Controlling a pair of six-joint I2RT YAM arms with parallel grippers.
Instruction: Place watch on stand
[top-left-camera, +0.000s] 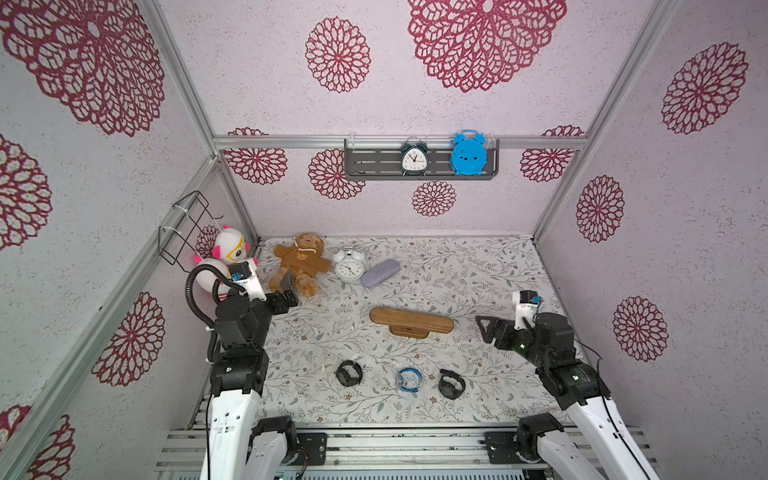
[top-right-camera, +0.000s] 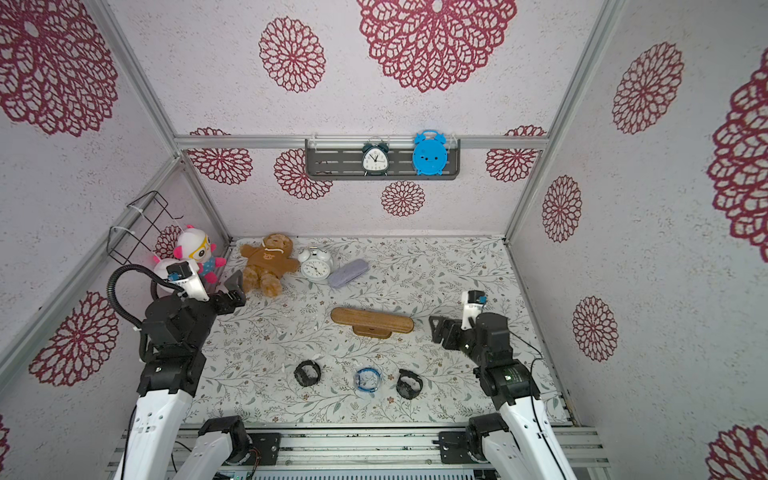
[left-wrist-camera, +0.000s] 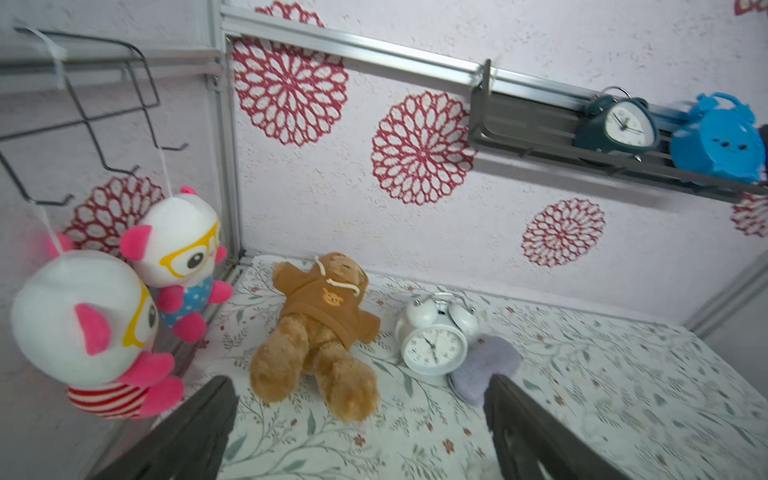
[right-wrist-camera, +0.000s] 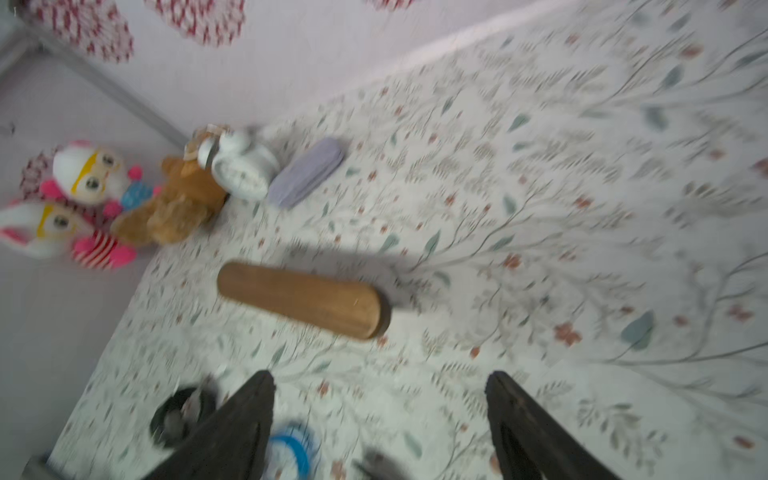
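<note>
A wooden stand (top-left-camera: 412, 318) with a long bar lies mid-table. In front of it are a black watch (top-left-camera: 349, 373), a blue watch (top-left-camera: 409, 380) and another black watch (top-left-camera: 451, 385). My left gripper (top-left-camera: 284, 294) hangs open near the brown bear at the back left, with nothing between its fingers. My right gripper (top-left-camera: 488, 328) is right of the stand, above the table, with its fingers apart and nothing between them; its wrist view is blurred.
The brown bear (top-left-camera: 301, 257), white clock (top-left-camera: 349, 268) and lilac case (top-left-camera: 380, 273) stand along the back left. Plush toys (top-left-camera: 214, 276) hang by the left wall. The back right is clear.
</note>
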